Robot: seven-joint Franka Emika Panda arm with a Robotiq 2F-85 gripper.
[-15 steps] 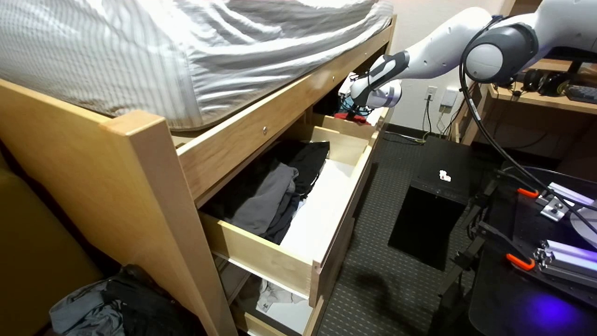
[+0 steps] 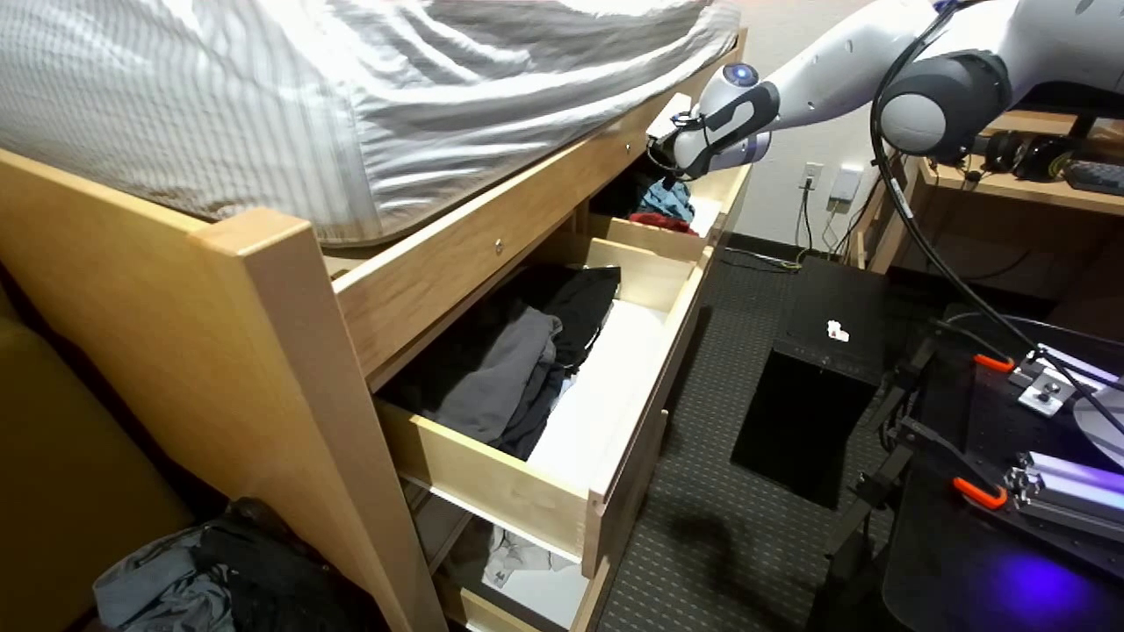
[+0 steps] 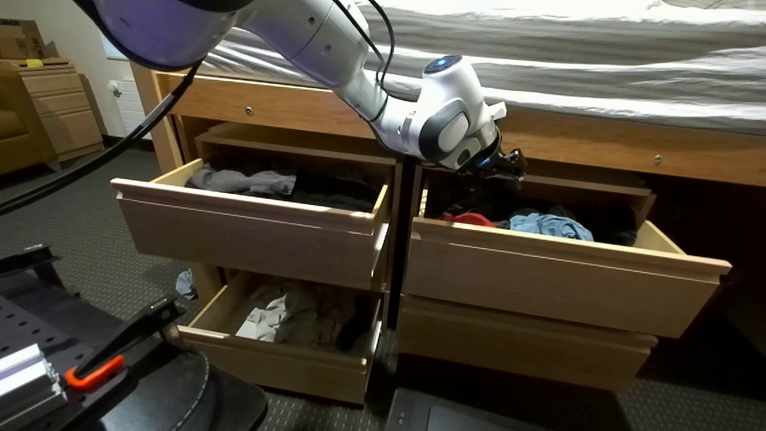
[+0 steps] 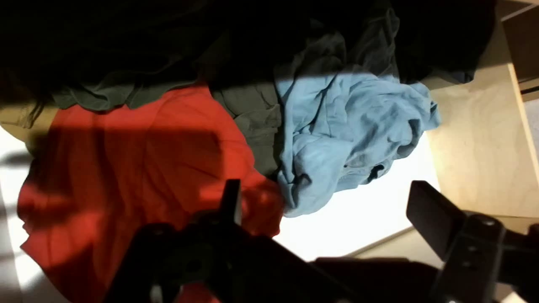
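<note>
My gripper is open above the far drawer, its fingers wide apart with no cloth between the pads. In the wrist view, a red garment lies at the left, partly behind the left finger. A light blue garment sits bunched at the middle, beyond the fingertips, beside the drawer's bare wooden side. Between the two is an olive-grey cloth. Exterior view 2 has the gripper higher than the blue garment and the red one, apart from both.
A second upper drawer with grey and black clothes stands pulled out beside this one. Below it, another open drawer holds pale clothes. The bed rail runs close behind the arm. A black box stands on the floor.
The arm's wrist has risen and tilted, lifting the gripper up out of the far drawer. The blue cloth there shows more clearly now. The near drawers look the same.
</note>
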